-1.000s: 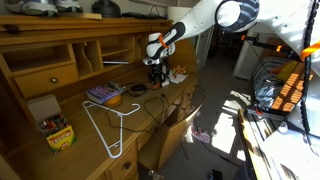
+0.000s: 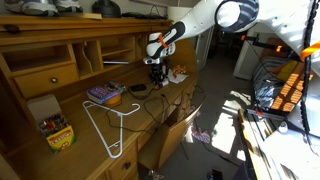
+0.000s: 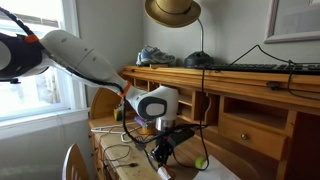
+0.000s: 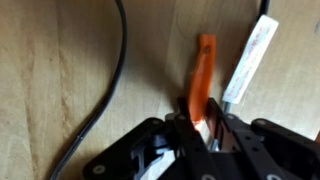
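In the wrist view, a slim orange object (image 4: pixel 203 75), pen-like in shape, runs down between the black fingertips of my gripper. The fingers are shut on its near end, and its far end points away over the wooden desk. Exterior view 2 has the gripper (image 3: pixel 160 157) low at the desk's surface, with a small red and white thing (image 3: pixel 164 173) just beneath it. Seen from exterior view 1, the gripper (image 2: pixel 157 76) is small and dark at the far end of the desk, and what it holds cannot be made out there.
A white block (image 4: pixel 250 58) on a black cable lies right of the orange object. A white hanger (image 2: pixel 110 135), a crayon box (image 2: pixel 57 132) and a purple and orange item (image 2: pixel 107 94) sit along the desk. A green ball (image 3: pixel 201 162) rests near the gripper. Shelves and drawers line the back.
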